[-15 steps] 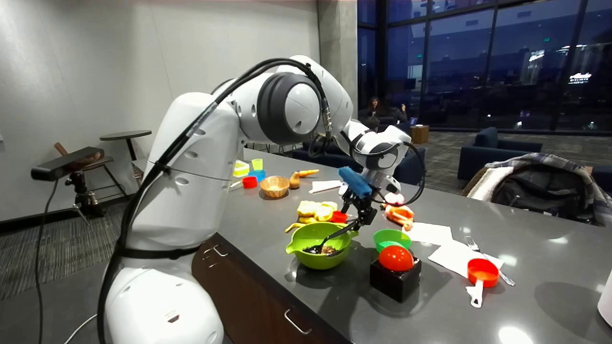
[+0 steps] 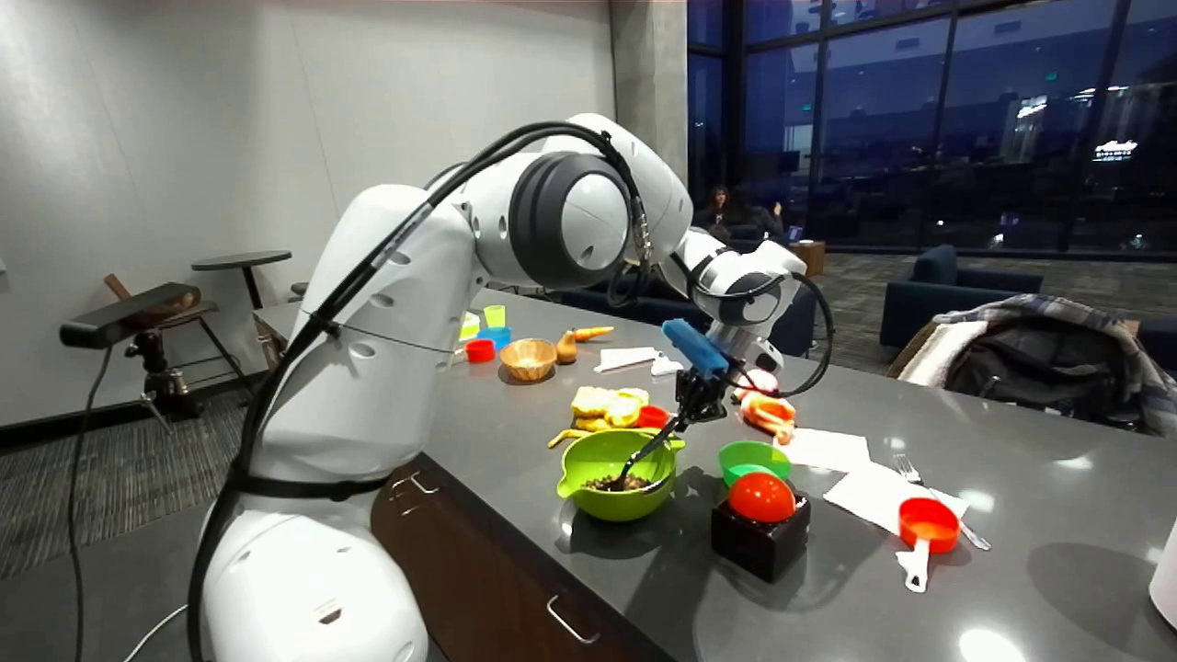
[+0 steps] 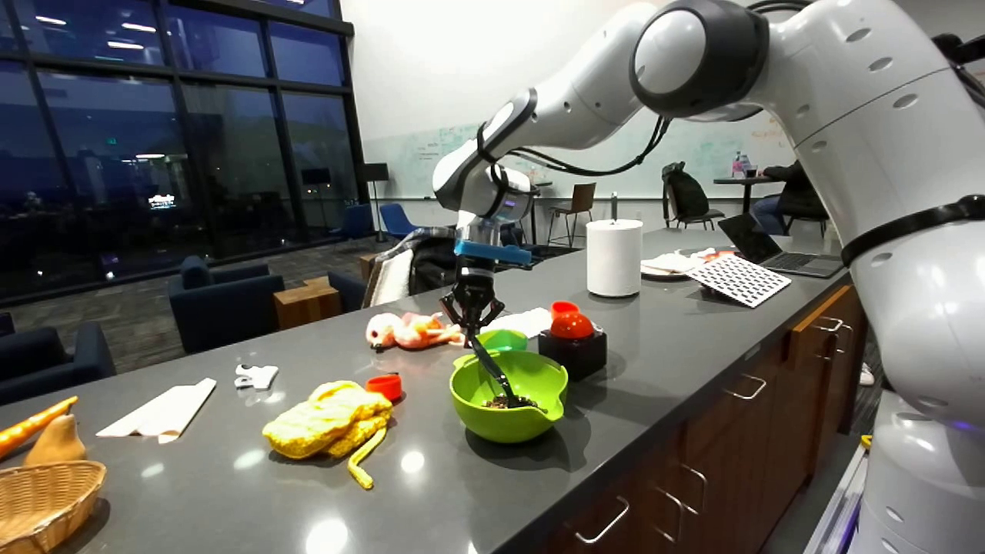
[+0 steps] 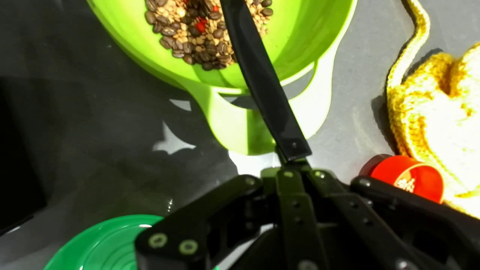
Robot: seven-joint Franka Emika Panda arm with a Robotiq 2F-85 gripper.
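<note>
A lime-green bowl (image 2: 618,504) with a pour spout and a handle sits on the dark counter. Coffee beans and small pale grains (image 4: 198,42), with a few red bits, lie in its bottom. My gripper is shut on the end of a thin black spoon (image 4: 265,78), above the bowl's handle side. From there the spoon slants down across the rim. Its head is down among the beans, seen in exterior view 2, and lies beyond the top edge of the wrist view.
Close by the bowl are a yellow knitted item (image 3: 328,420), a red cup (image 3: 385,386), a green bowl (image 2: 756,456) and a black box with a red dome (image 2: 761,535). A pink plush toy (image 3: 406,329) lies behind. The counter's front edge runs near the bowl.
My gripper has risen and shifted slightly right in exterior view 1, and the spoon now stands steeper. The green bowl has stayed in about the same place.
</note>
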